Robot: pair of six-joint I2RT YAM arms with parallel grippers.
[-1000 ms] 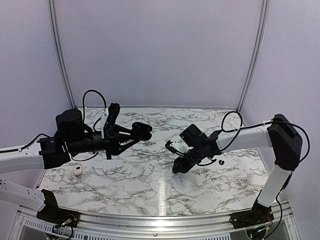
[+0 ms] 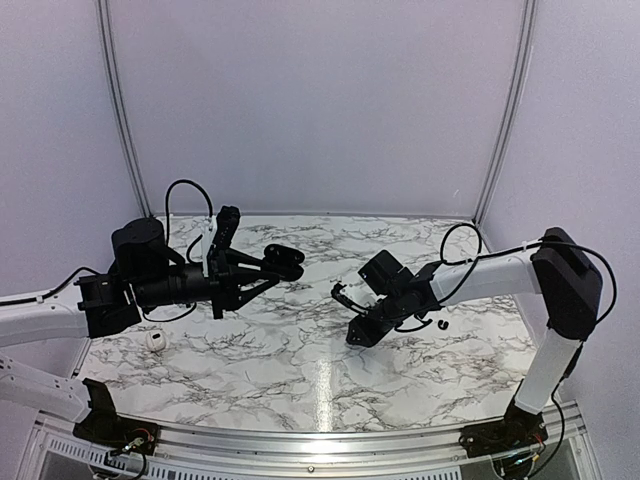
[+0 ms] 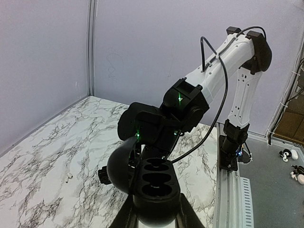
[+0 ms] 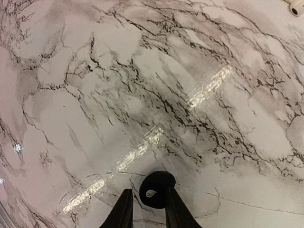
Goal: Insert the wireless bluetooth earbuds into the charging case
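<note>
The black charging case (image 2: pixel 284 258), lid raised, is held above the table in my left gripper (image 2: pixel 262 282); the left wrist view shows empty slots in the case (image 3: pixel 156 190) between the fingertips. My right gripper (image 2: pixel 355 330) is low over the table. In the right wrist view, a black earbud (image 4: pixel 154 183) lies at the fingertips of my right gripper, which is part open around or just over it; contact is unclear.
A small white round object (image 2: pixel 156 340) lies at the left of the table. A small dark piece (image 2: pixel 443 325) lies to the right, beside the right arm. The back of the table is clear.
My right gripper has shifted very slightly to the right and down toward the table. My left gripper and the case stay where they were.
</note>
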